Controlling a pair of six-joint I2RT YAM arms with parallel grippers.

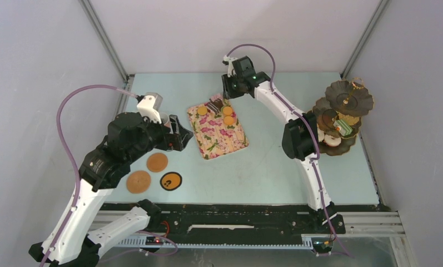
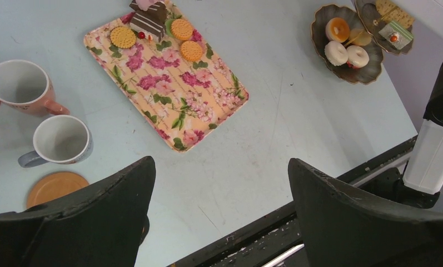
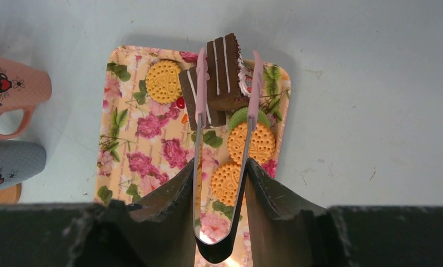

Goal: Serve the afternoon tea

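Chocolate cake with white stripes stands at the far end of the floral tray, partly over a second striped cake slice. Tongs with pink tips reach down to it from my right gripper, which is shut on them. Their tips flank the upper cake; I cannot tell whether both press on it. From above, my right gripper is at the tray's far edge. My left gripper is open and empty, left of the tray in the top view.
Biscuits lie on the tray. A pink mug, a grey mug and coasters are on the left. The tiered stand with sweets is at the far right. Table right of the tray is clear.
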